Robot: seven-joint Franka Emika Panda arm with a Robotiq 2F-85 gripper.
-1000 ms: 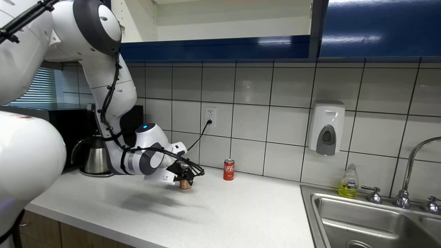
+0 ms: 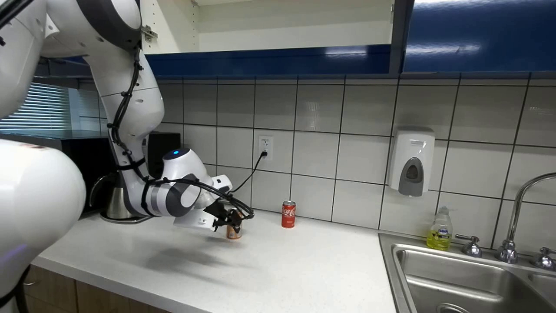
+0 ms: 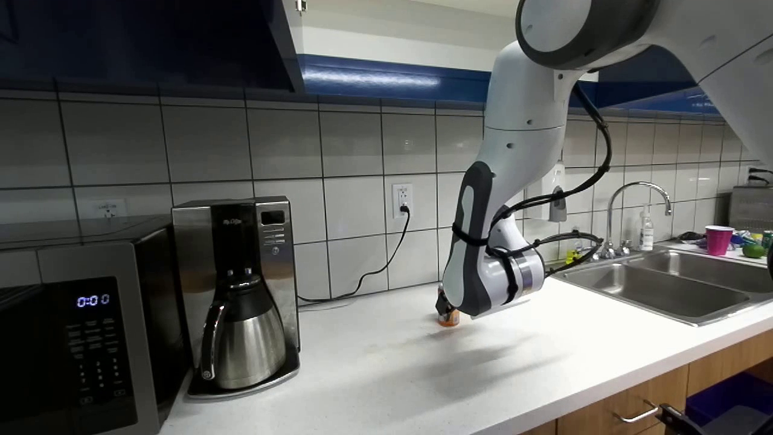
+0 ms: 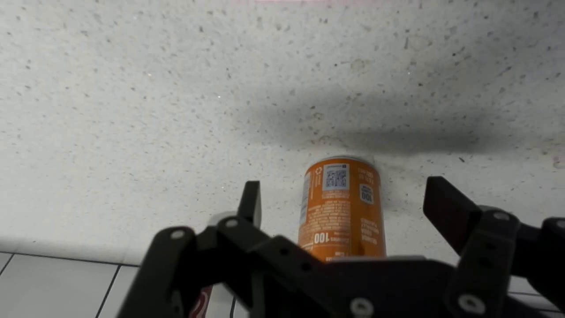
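Note:
An orange can (image 4: 341,212) stands upright on the white counter, its lower part clear in the wrist view and its upper part hidden behind the gripper body. My gripper is open, one finger on each side of the can, with bare counter showing in both gaps. Exterior view 1 has the orange can (image 2: 234,232) partly covered by the gripper (image 2: 232,219). From exterior view 2, just a bit of the orange can (image 3: 450,318) shows beside the arm. A red Coca-Cola can (image 2: 288,214) stands apart, nearer the tiled wall.
To the right are a steel sink (image 2: 388,261), a faucet (image 2: 513,229) and a dish soap bottle (image 2: 440,229). A coffee maker (image 3: 235,304) and microwave (image 3: 87,326) occupy the left side. Overhead is an open cabinet (image 2: 292,26). The counter's front half is clear.
The arm has shifted left and slightly up in exterior view 1, uncovering a little more of the orange can. Both cans appear to be in the same places.

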